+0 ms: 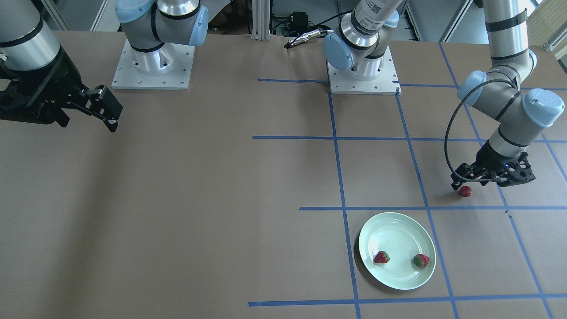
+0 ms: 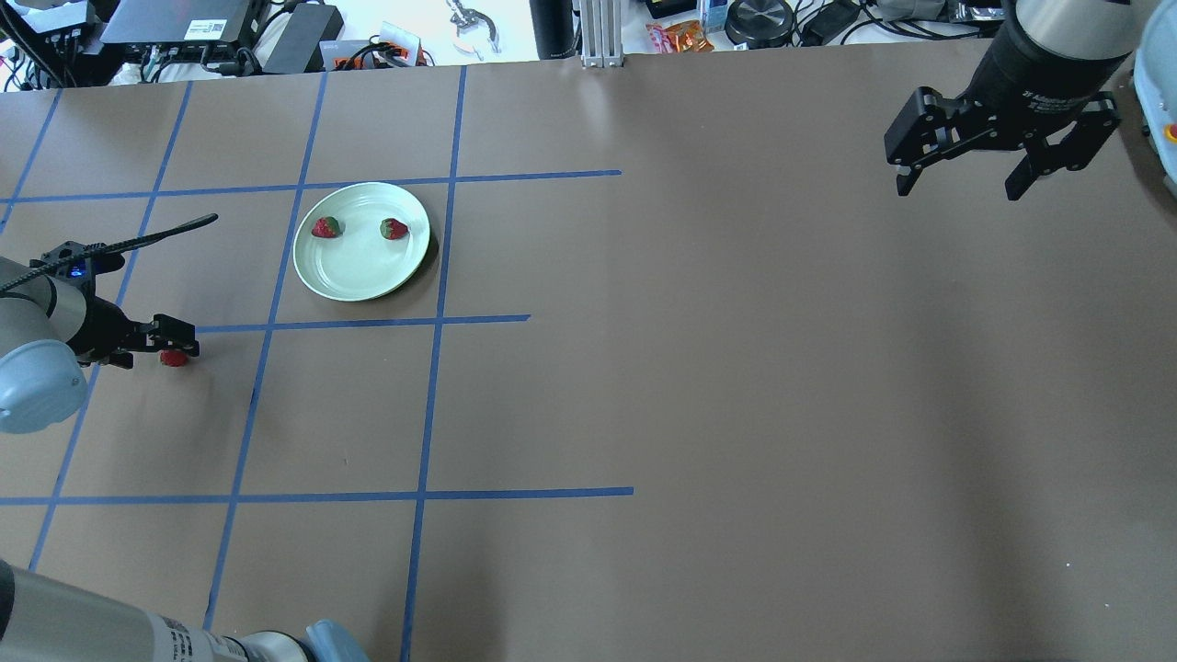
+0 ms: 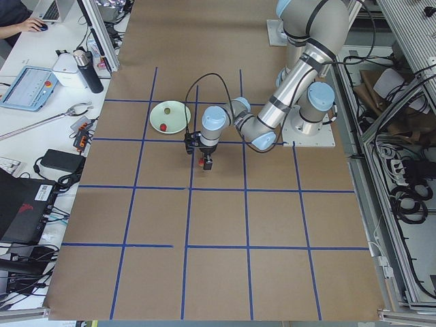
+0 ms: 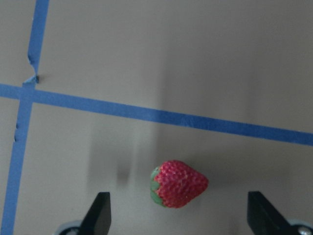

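A red strawberry (image 1: 465, 191) (image 2: 173, 359) (image 4: 178, 183) lies on the taped table. My gripper (image 1: 469, 179) hangs low just over it, open, its two fingertips either side of the berry in the left wrist view with a gap around it. A pale green plate (image 1: 396, 234) (image 3: 169, 109) (image 2: 360, 270) holds two more strawberries (image 1: 380, 257) (image 1: 421, 260), toward the front in the front view.
A second arm's black gripper (image 1: 85, 103) (image 2: 993, 138) is parked over the other end of the table, far from the berry. The two arms' bases (image 1: 154, 79) stand along the back. The middle of the table is clear.
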